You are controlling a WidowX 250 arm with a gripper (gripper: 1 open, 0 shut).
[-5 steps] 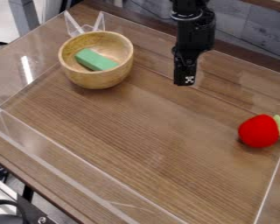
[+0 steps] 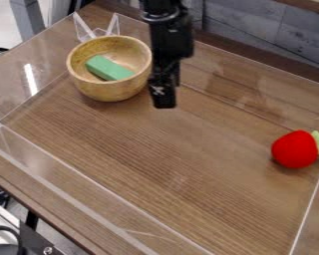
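My black gripper (image 2: 163, 92) hangs over the wooden table at top centre, just right of a tan bowl (image 2: 131, 91), its fingers open with nothing clearly between them. In the bowl lies a green block (image 2: 107, 67). A red object (image 2: 294, 149) with a pale green top sits at the right edge.
The table (image 2: 159, 184) is clear across the middle and front. A clear plastic stand (image 2: 99, 25) stands behind the bowl. A dark raised edge runs along the back right, and dark cables lie at the lower left.
My gripper has moved left, from right of centre to beside the bowl. The bowl, block and red object look unmoved.
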